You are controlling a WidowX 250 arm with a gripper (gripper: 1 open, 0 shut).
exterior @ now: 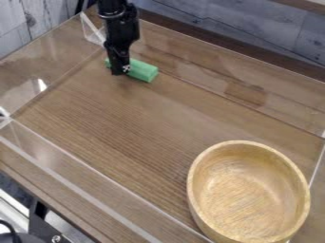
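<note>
The dark robot arm reaches down from the top of the view, with its gripper (118, 66) low at the left part of a small green block (139, 70) on the wooden table. The fingers overlap or sit right at the block's left end; whether they are shut on it is too small to tell.
A large beige bowl (246, 191) sits at the front right of the table. The middle and left of the table are clear. Grey boards border the back and the upper left.
</note>
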